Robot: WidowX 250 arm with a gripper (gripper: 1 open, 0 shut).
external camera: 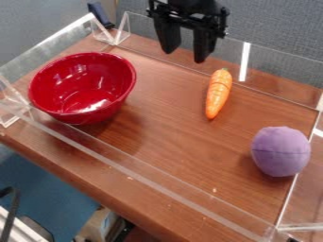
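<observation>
My black gripper (186,42) hangs at the top centre, above the back of the wooden board, its two fingers apart with nothing seen between them. Below it and to the right lies an orange carrot (217,94), lengthwise front to back. A red bowl (82,89) rests at the left, and a purple ball (280,151) sits at the right.
Clear plastic walls line the wooden table (171,161), which is bare in the middle and front. A grey partition stands behind. Cables and a small box show below the table's front left.
</observation>
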